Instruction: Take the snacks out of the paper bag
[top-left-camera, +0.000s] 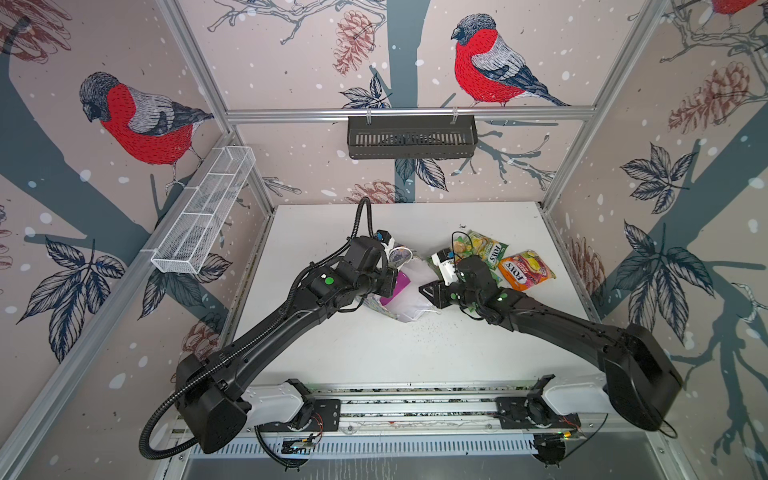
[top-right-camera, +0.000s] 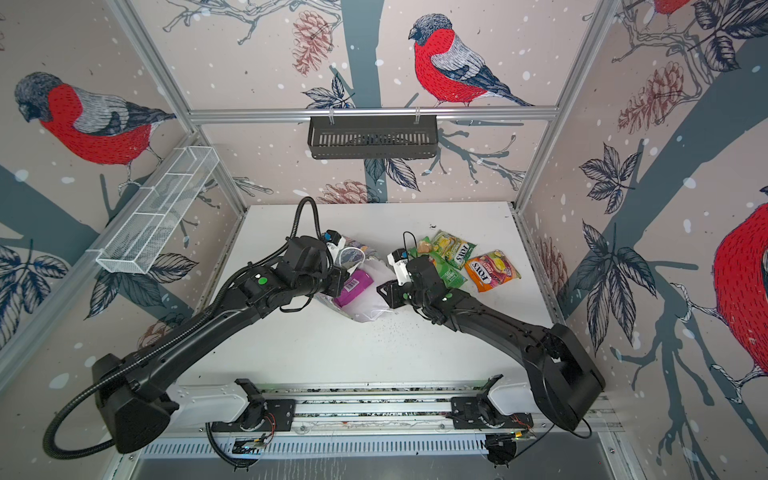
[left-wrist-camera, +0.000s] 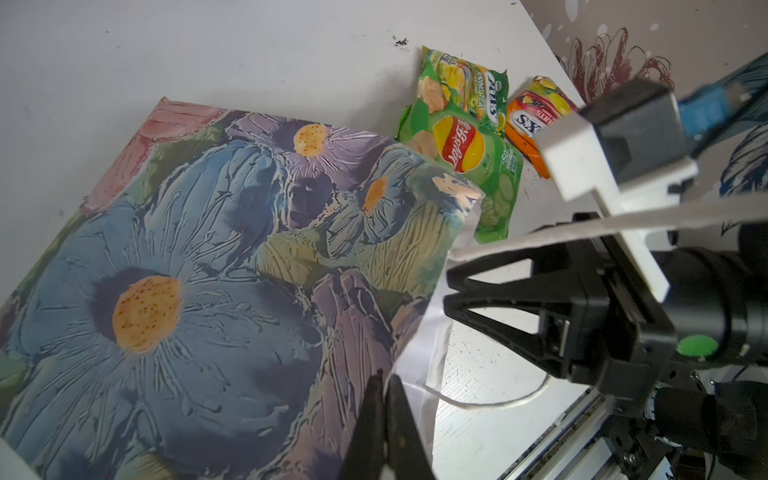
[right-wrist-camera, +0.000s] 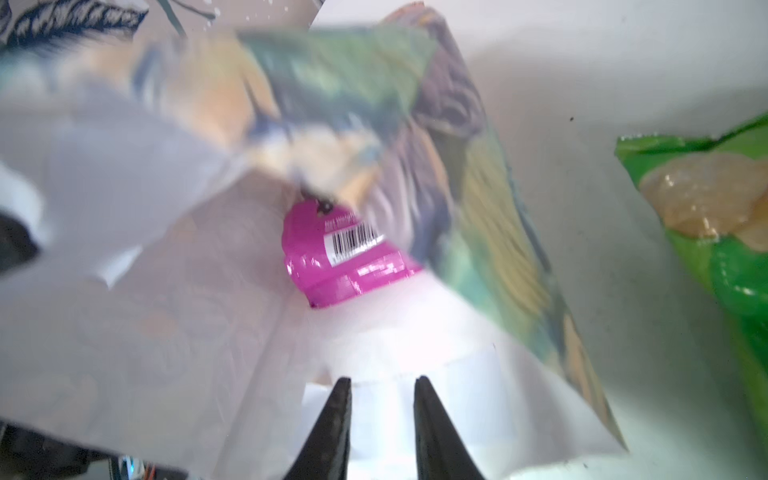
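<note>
The flowered paper bag (left-wrist-camera: 224, 240) lies on its side on the table, its white-lined mouth spread open toward the right. Inside it, a purple snack pack (right-wrist-camera: 316, 240) with a barcode shows, partly covered by the bag's upper edge. My left gripper is shut at the bag's mouth, with the rim pinched at its fingertips. In front of that mouth, my right gripper is open, its fingers apart and no snack between them. The purple pack (top-right-camera: 353, 286) sits deeper in the bag than the right fingers. Anything behind it is hidden.
To the right of the bag lie a green pack (left-wrist-camera: 496, 172), a yellow-green pack (left-wrist-camera: 460, 84) and an orange pack (top-left-camera: 525, 270). A white bag handle (left-wrist-camera: 500, 402) loops near the right gripper. The front of the table (top-left-camera: 384, 352) is clear.
</note>
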